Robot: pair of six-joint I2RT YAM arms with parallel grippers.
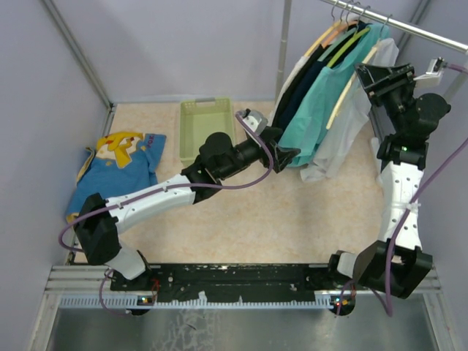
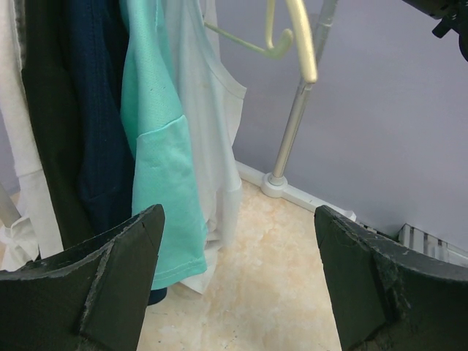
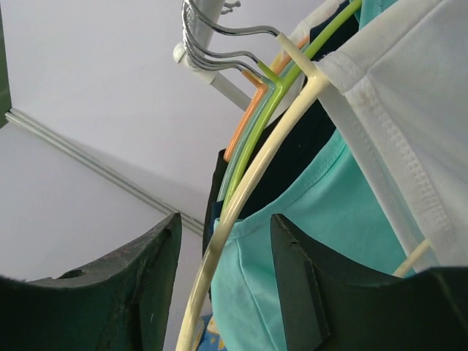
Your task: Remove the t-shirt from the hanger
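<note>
Several shirts hang on hangers from the rail at upper right: white, dark, teal and an outer white shirt on a cream hanger. My right gripper stands open at that hanger, its arm running between the two fingers in the right wrist view. My left gripper is open lower down, beside the shirts' hanging hems, with floor visible between its fingers. In the left wrist view the teal cloth is left of centre and the curved end of a hanger is above.
The metal rail crosses the top right. A green bin sits at the back centre, and a blue Pikachu shirt lies at the left. The front middle floor is clear.
</note>
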